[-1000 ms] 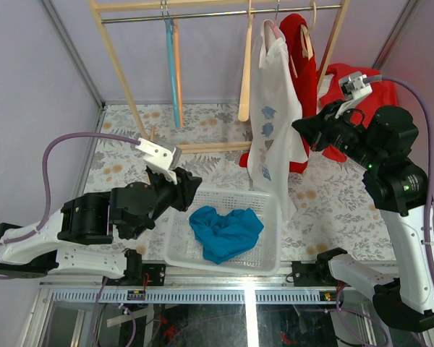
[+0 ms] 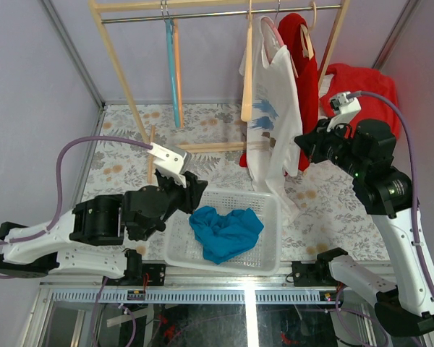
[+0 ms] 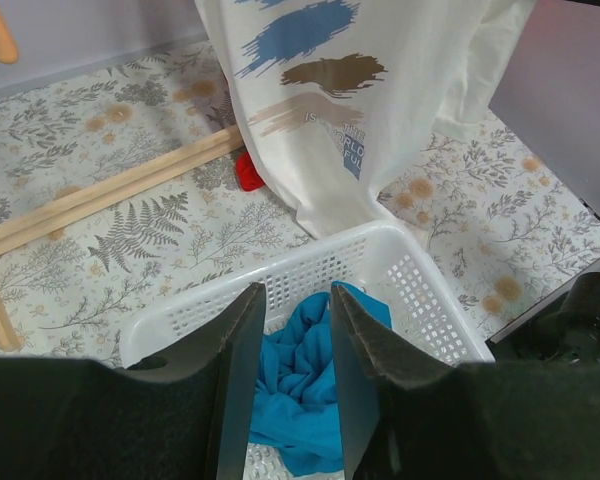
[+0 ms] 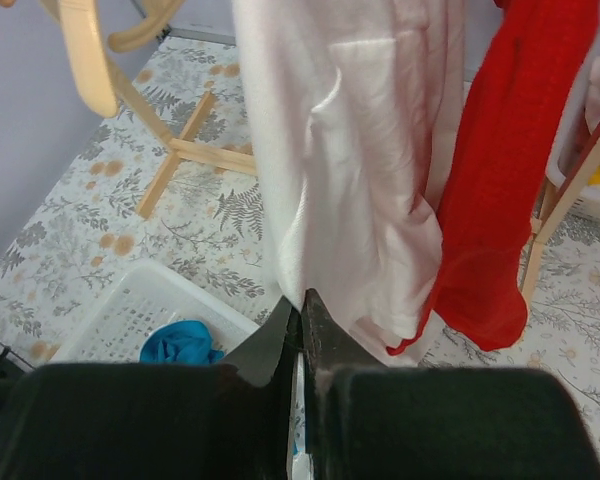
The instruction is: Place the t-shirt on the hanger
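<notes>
A white T-shirt (image 2: 271,108) with blue and brown prints hangs among red garments on the rail at the right, its lower end reaching the table by the basket. My right gripper is shut at its edge; a fold of white fabric meets the fingertips, though how much is between them is unclear. My left gripper is part open above the basket (image 2: 172,246), nothing between its fingers. A blue cloth (image 2: 226,233) lies in the basket. A wooden hanger (image 2: 247,87) hangs just left of the white shirt, and blue and orange hangers (image 2: 170,72) farther left.
The wooden rack (image 2: 114,58) stands at the back with its rail (image 2: 202,16). A red cloth (image 2: 369,90) lies at the back right. Bare patterned table (image 2: 325,217) shows at the right; walls close in on both sides.
My right gripper has moved down and slightly left, and the white shirt has shifted. The wooden hanger has barely moved. My left gripper has moved slightly right.
</notes>
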